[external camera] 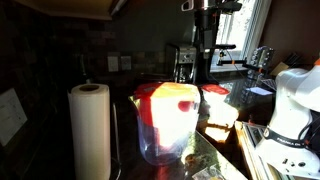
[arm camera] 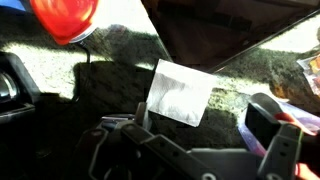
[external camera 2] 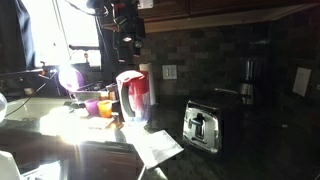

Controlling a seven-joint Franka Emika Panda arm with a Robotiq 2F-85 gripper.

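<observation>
In the wrist view, my gripper stands open, its dark fingers wide apart with nothing between them. Beyond the fingertips a white square sheet (arm camera: 180, 93) lies flat on the dark speckled counter. That same pale sheet (external camera 2: 158, 148) shows at the counter's front in the second exterior view, between pitcher and toaster. High above the counter, the gripper (external camera: 207, 48) points down, right of the red-lidded clear pitcher (external camera: 167, 125). It also hangs over the pitcher's surroundings in the second exterior view, dark against the window glare.
A paper towel roll (external camera: 90, 130) stands left of the pitcher. The shiny toaster (external camera 2: 203, 128) sits right of the sheet. Several colored cups (external camera 2: 100, 108) stand left of the pitcher (external camera 2: 134, 98), in strong sunlight. The counter edge (arm camera: 165, 35) runs close to the sheet.
</observation>
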